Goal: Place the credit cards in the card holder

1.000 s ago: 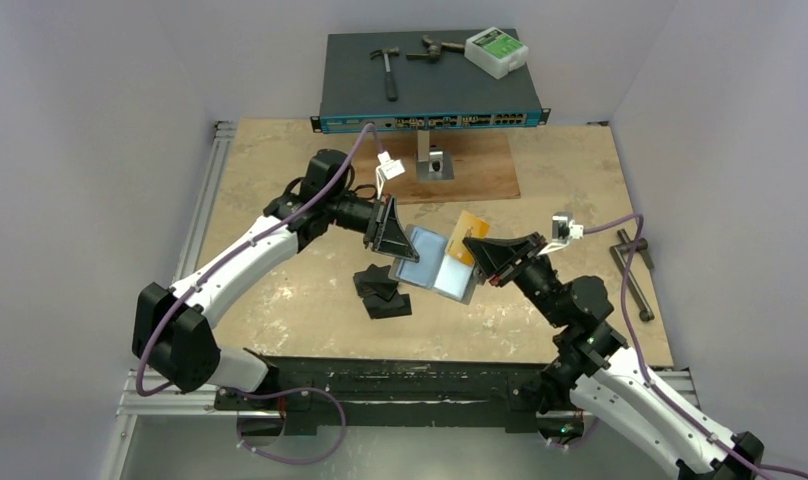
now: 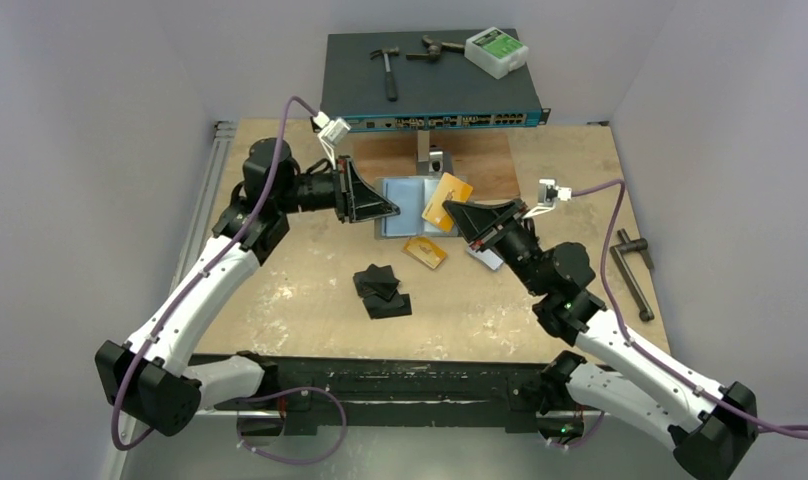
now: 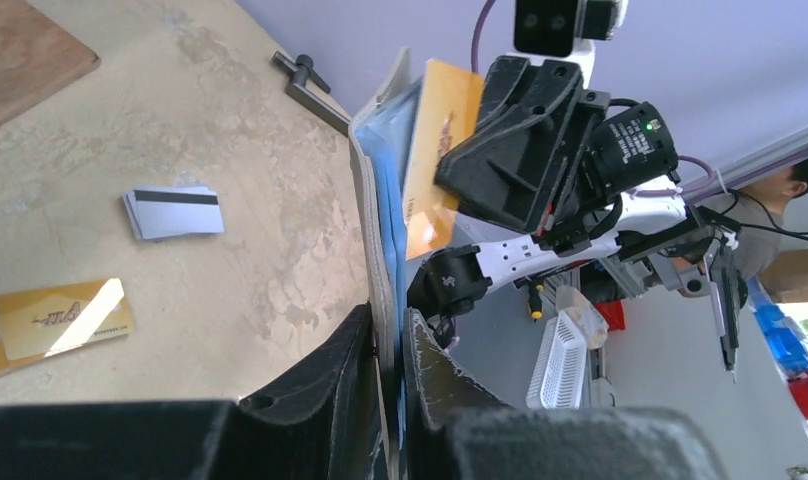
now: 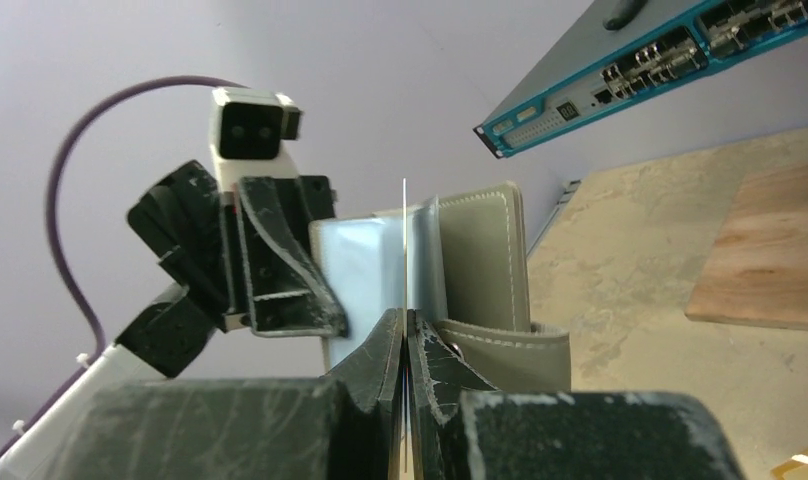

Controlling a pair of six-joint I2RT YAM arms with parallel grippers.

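My left gripper (image 2: 385,210) is shut on the card holder (image 2: 405,205), held raised and open, with blue and white sleeves (image 4: 365,270). My right gripper (image 2: 476,240) is shut on a thin yellow card (image 2: 445,200), seen edge-on between its fingers in the right wrist view, at the holder's sleeves; whether it is inside one cannot be told. In the left wrist view yellow cards (image 3: 60,315) and white cards with a black stripe (image 3: 173,215) lie on the table below.
Black pieces (image 2: 380,292) lie at the table's front middle. A wooden board (image 2: 490,160), a rack unit (image 2: 430,85) with hammers and a box are at the back. A metal tool (image 2: 635,285) lies at the right edge.
Both grippers have moved toward the back and slightly left, the left rising higher on the picture with the holder, uncovering a yellow card on the table in the top view.
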